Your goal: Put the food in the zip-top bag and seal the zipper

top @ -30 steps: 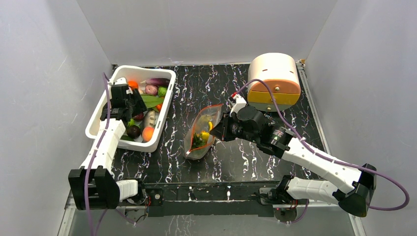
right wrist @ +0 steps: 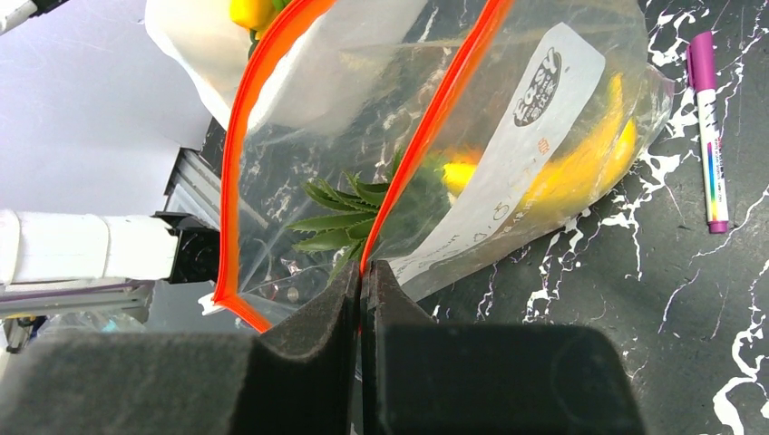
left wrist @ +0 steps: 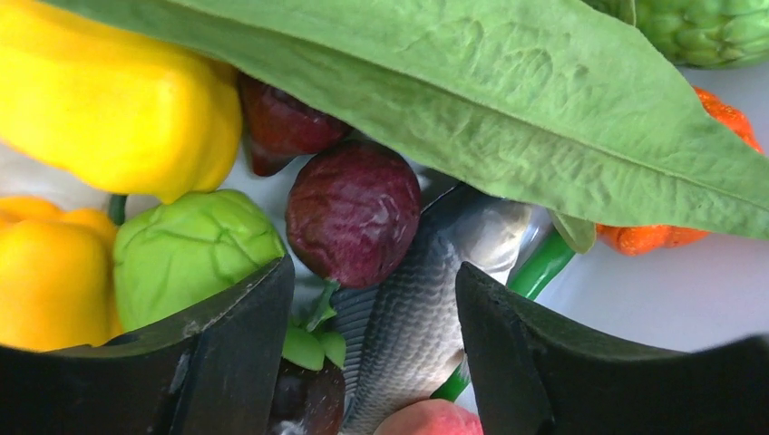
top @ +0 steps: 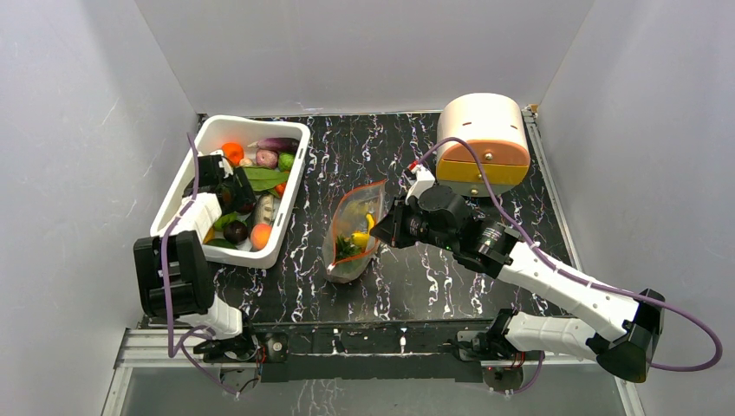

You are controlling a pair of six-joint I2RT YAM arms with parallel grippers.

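Note:
The clear zip bag (top: 347, 267) with an orange zipper stands open on the black marbled table. Inside it, the right wrist view shows a spiky green plant (right wrist: 340, 217) and a yellow food piece (right wrist: 589, 163). My right gripper is shut on the bag's orange rim. My left gripper hangs over the food in the white bin (top: 290, 195), its fingers apart with nothing gripped. Between and beyond those fingers lie a dark red round fruit (left wrist: 354, 213), a silver fish (left wrist: 417, 299), a green pepper (left wrist: 190, 254) and a long leaf (left wrist: 472, 91).
A cream and yellow bread-box (top: 484, 143) stands at the back right. A purple-capped marker (right wrist: 707, 131) lies on the table near the bag. Bare table separates the bin from the bag.
My left arm has shifted over the bin, its forearm rising toward the back and the gripper ending slightly right and lower among the food. The right arm and bag stay nearly still.

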